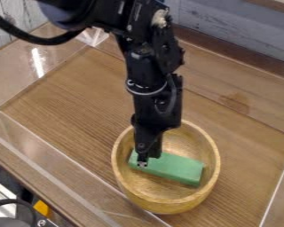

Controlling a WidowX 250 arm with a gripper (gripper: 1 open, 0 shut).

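A wooden bowl (139, 190) sits on the table in the lower middle, holding a green rectangular block (176, 170). My black gripper (145, 152) reaches down from the top into the left part of the bowl, its tips at the block's left end and partly hiding it. It looks shut; whether anything is between the fingertips is hard to see.
The wooden tabletop (67, 111) is clear left of, behind and right of the bowl. A pale wall (227, 27) stands at the back. Clear strips edge the table, and cables and a small yellow item lie beyond it at the lower left.
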